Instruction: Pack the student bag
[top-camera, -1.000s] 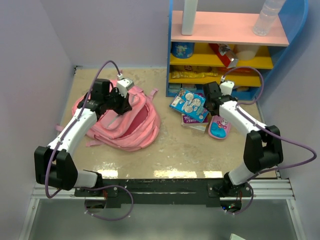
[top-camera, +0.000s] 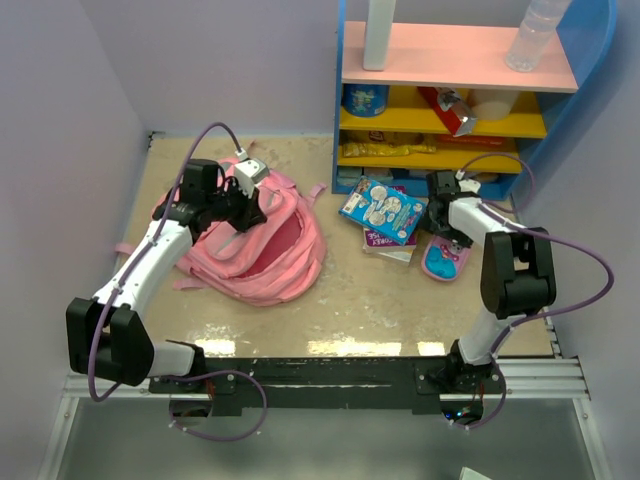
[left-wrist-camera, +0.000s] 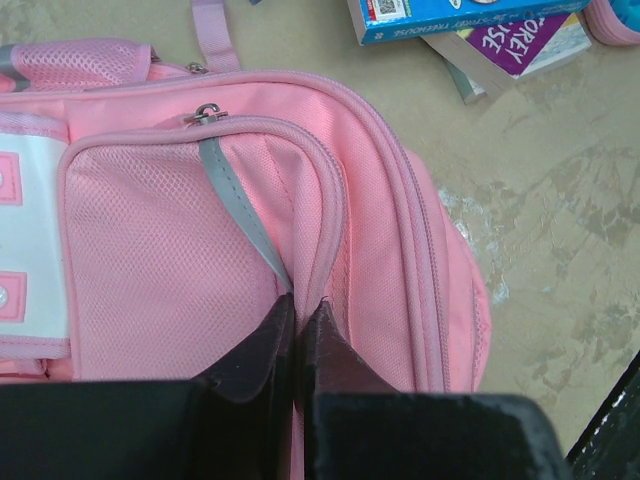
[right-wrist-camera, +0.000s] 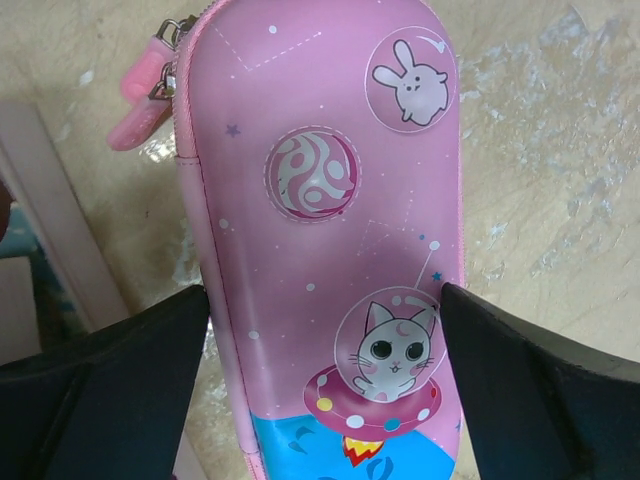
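On the left of the table lies the pink student bag (top-camera: 285, 265), its main opening showing as a dark pink gap in the top view. My left gripper is shut on the piped edge of the bag's front panel, beside a grey zip strip. A pink pencil case (right-wrist-camera: 320, 190) with cat and rabbit pictures and a blue end lies flat on the table. Over it, my right gripper stands open, one finger at each long side of the case. Whether the fingers touch it I cannot tell.
Left of the pencil case, a blue box (top-camera: 383, 210) lies on top of books (top-camera: 390, 243). Behind stands a blue-framed shelf (top-camera: 455, 60) holding bottles and packets. The table between bag and books is clear.
My right gripper has come down over the pencil case, which has shifted slightly right. The left gripper keeps its grip; the bag's right side has bulged slightly outward.
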